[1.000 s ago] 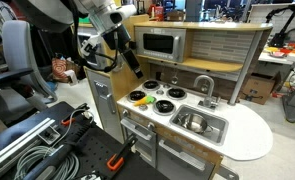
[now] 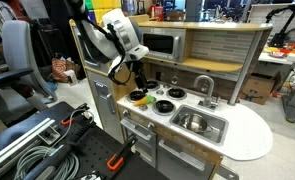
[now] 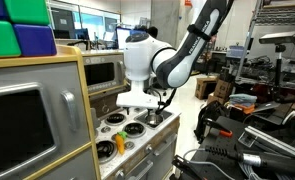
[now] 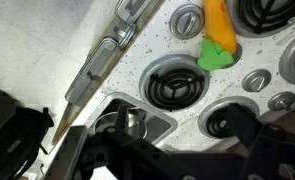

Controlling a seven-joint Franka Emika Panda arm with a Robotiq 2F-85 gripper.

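My gripper is open, its dark fingers apart at the bottom of the wrist view with nothing between them. In the first exterior view the gripper (image 2: pixel 141 82) hangs above the back of the stove top. An orange toy carrot (image 4: pixel 219 28) with a green top (image 4: pixel 214 56) lies among the burners, at the upper right of the wrist view. The carrot (image 2: pixel 138 96) also shows below the gripper in the first exterior view. From the other side, the carrot (image 3: pixel 120 142) lies on the stove, apart from the gripper.
Several black burners (image 4: pixel 174 83) and silver knobs (image 4: pixel 186 21) surround the carrot. A metal sink (image 2: pixel 198 123) with a faucet (image 2: pixel 207 90) is set into the counter. A microwave (image 2: pixel 161 43) and shelf stand behind. Free counter lies right of the burners.
The arm has come down and toward the counter, bringing the gripper lower and closer to the burners. The carrot has not visibly moved.
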